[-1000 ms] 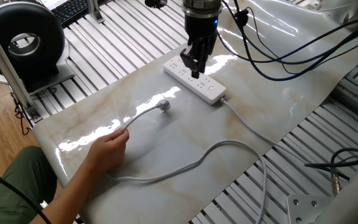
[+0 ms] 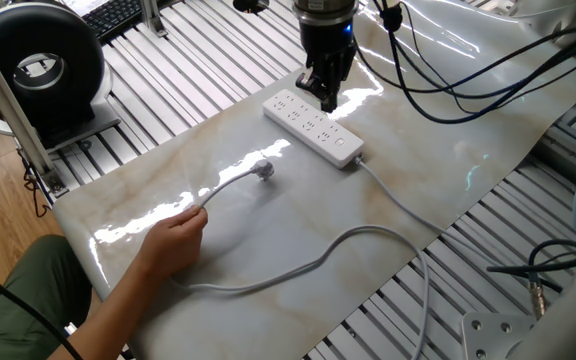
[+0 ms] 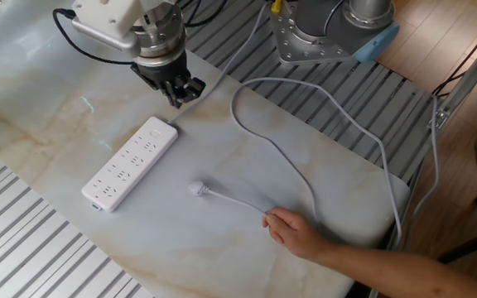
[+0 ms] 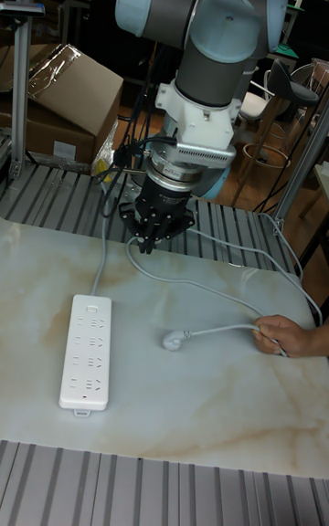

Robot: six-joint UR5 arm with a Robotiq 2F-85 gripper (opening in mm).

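A white power strip [image 2: 313,128] with several sockets lies flat on the marbled sheet, its own cable leaving one end. Beside it, apart from the strip, is a pale grey plug [image 3: 196,189] on a cord. A person's hand [image 3: 292,232] holds that cord a short way behind the plug. My black gripper [image 3: 182,93] hangs in the air near the cable end of the strip, pointing down and away from the plug. Nothing shows held in its fingers, but how far apart they stand is unclear in these views.
The grey cord [image 3: 284,153] loops across the sheet toward the slatted table edge. A black spool [image 2: 38,65] stands at the far left. Dark arm cables [image 2: 488,95] hang over the sheet. Bare sheet [image 4: 195,409] lies around strip and plug.
In exterior view 1 my gripper has shifted slightly right and a little up in the picture. The strip, the plug and the person's hand have stayed where they were.
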